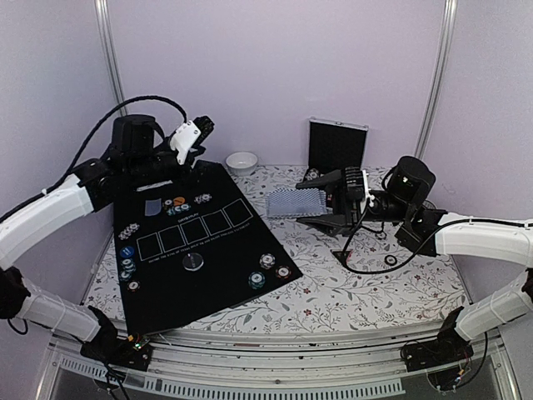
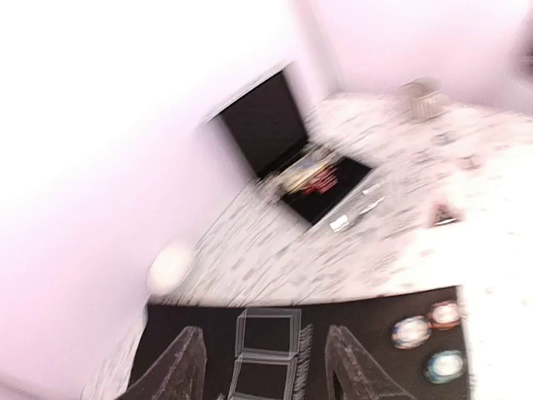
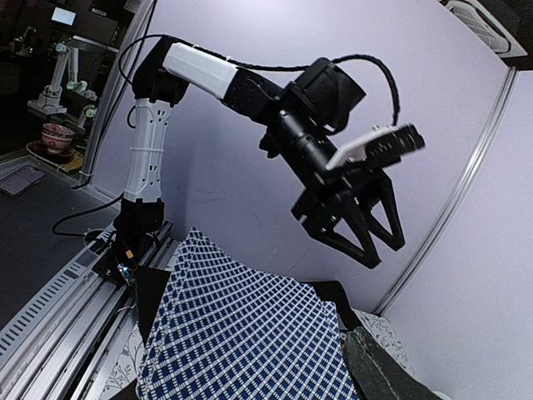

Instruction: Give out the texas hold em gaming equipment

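Note:
A blue-and-white checked card, or stack of cards, is between the fingers of my right gripper, above the flowered table. In the right wrist view the checked cards fill the lower middle, with a dark finger at their right edge. My left gripper is open and empty, raised above the back left of the black poker mat. A bluish card lies on the mat's left part, beside orange and teal chips.
Stacked chips stand at the mat's right corner, and others line its left edge. Behind are a white bowl and an open black case. The table's front right is mostly clear.

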